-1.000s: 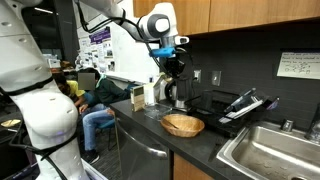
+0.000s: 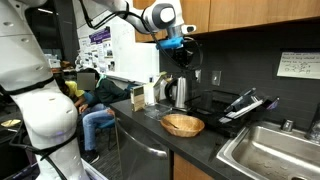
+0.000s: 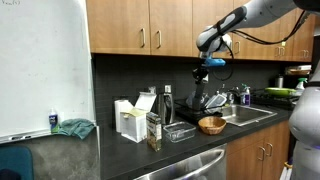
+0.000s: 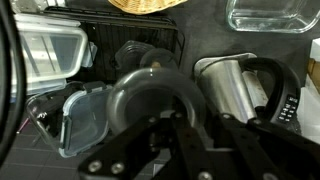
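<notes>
My gripper (image 2: 184, 60) hangs high over the back of the counter, just under the wall cabinets. In the wrist view, a dark grey round item (image 4: 125, 103) with a smooth rim sits at the fingers, and the gripper is shut on it. Part of this item is covered by the gripper, and I cannot tell what it is. In exterior view 2 the gripper (image 3: 205, 70) shows small, with a dark shape at its tip. Below stands a silver kettle (image 4: 225, 85) with a black handle, apart from the held item.
A black dish rack (image 4: 130, 38) holds clear containers (image 4: 48, 52). On the counter are a wicker basket (image 2: 182, 125) and a glass dish (image 4: 272, 14). The sink (image 2: 265, 153) lies to the right. Cabinets (image 3: 150, 30) hang close above the arm.
Over the last second my gripper has risen and shifted a little to the right in exterior view 1. The counter items have stayed put.
</notes>
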